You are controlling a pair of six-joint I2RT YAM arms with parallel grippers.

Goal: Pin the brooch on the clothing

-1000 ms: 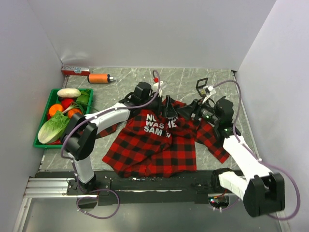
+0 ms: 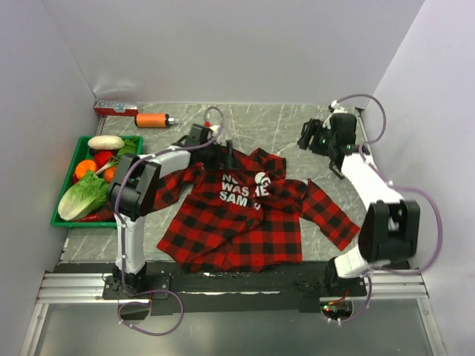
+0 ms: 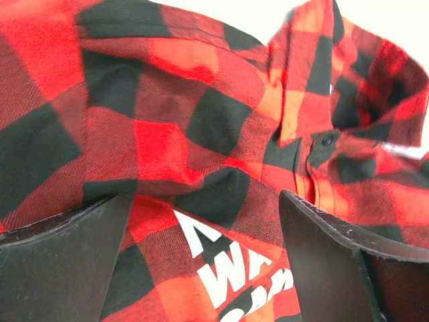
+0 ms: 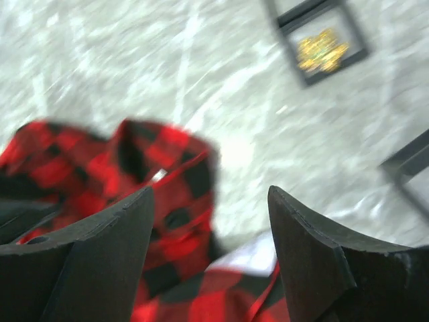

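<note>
The red-and-black plaid shirt lies spread on the table, white lettering across its chest. A small gold piece, seemingly the brooch, sits in an open black box in the right wrist view, blurred. In the top view my right gripper is over the box's spot and hides it. It stands open with nothing between its fingers. My left gripper is over the shirt's upper part, left of the collar. Its fingers are open and wide apart, only shirt visible beyond them.
A green basket of vegetables stands at the left. Behind it lie an orange bottle and a red-and-white box. Bare grey tabletop shows behind the collar. Walls enclose both sides and the back.
My right gripper has moved from beside the shirt's collar, back and right, to over the box. The left gripper has shifted left, away from the collar. The shirt lies nearly as before.
</note>
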